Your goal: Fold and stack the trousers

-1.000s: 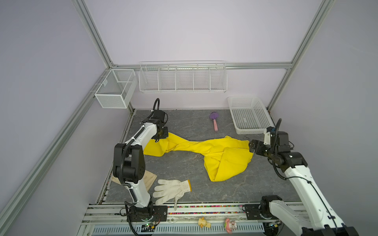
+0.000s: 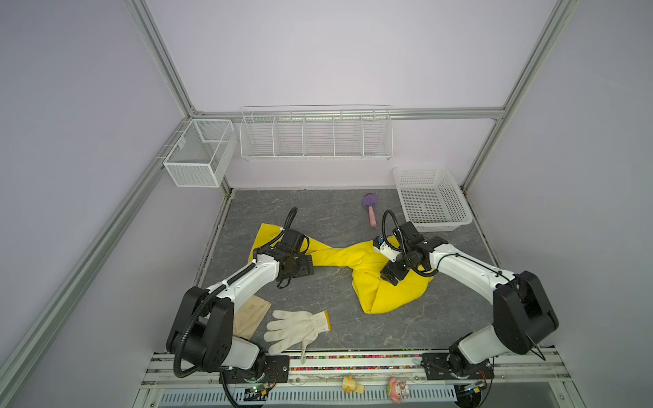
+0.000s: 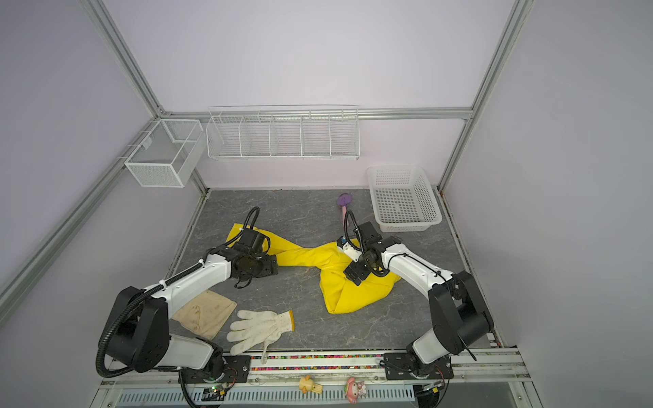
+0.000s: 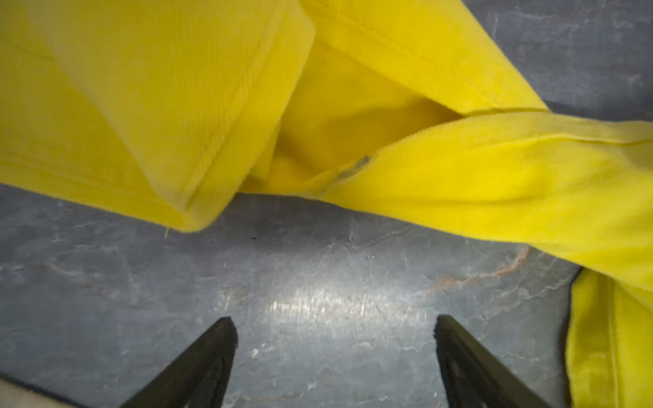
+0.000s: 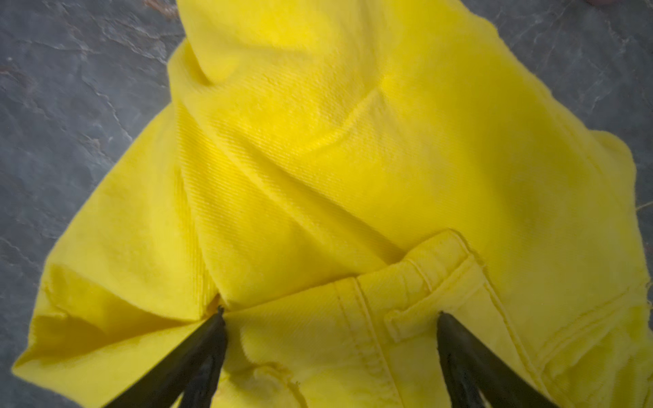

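Note:
Yellow trousers [image 2: 381, 292] lie rumpled across the table, a twisted band running left from a bunched heap on the right. My left gripper [image 2: 304, 265] hangs open above the band; in the left wrist view its fingers frame bare table just short of the cloth [image 4: 408, 197]. My right gripper [image 3: 357, 273] is open over the right heap; in the right wrist view its fingertips lie over a seamed waistband [image 5: 347, 306], with no clear grasp.
A white glove [image 2: 292, 326] and a beige glove [image 3: 204, 312] lie front left. A pink-purple utensil [image 2: 370, 207] and white basket [image 2: 432, 197] stand at the back. Wire racks hang on the wall.
My left gripper has moved toward the front and right from the left end of the trousers. My right gripper has moved left, in over the bunched heap.

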